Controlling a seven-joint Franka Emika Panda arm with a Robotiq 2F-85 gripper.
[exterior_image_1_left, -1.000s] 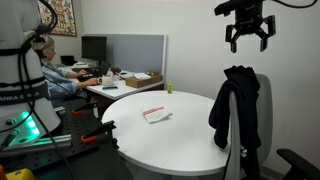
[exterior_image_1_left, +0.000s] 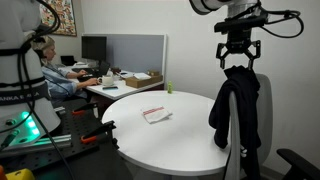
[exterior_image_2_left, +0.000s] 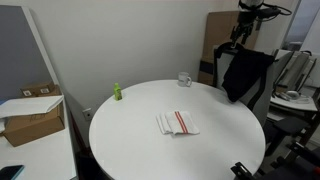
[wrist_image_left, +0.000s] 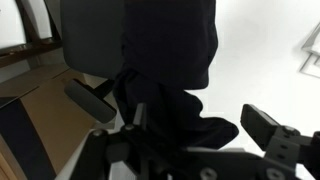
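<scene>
A black garment (exterior_image_1_left: 236, 108) hangs over the back of a grey chair (exterior_image_1_left: 264, 115) at the right edge of the round white table. My gripper (exterior_image_1_left: 237, 63) points down just above the garment's top, its fingers spread and nothing between them. From the other side, the garment (exterior_image_2_left: 242, 73) drapes over the chair back with the gripper (exterior_image_2_left: 239, 43) over it. In the wrist view the dark cloth (wrist_image_left: 170, 45) fills the middle, reaching down between the open fingers. Whether a finger touches the cloth I cannot tell.
On the white table (exterior_image_2_left: 130, 145) lie a folded white cloth with red stripes (exterior_image_2_left: 177, 122), a green bottle (exterior_image_2_left: 117, 91) and a white mug (exterior_image_2_left: 184, 78). Much of the tabletop is clear. The lower part of my own arm (exterior_image_1_left: 28, 95) stands at the left.
My gripper has come down steadily from well above the chair to just over the garment, staying open. The garment and the things on the table have not moved.
</scene>
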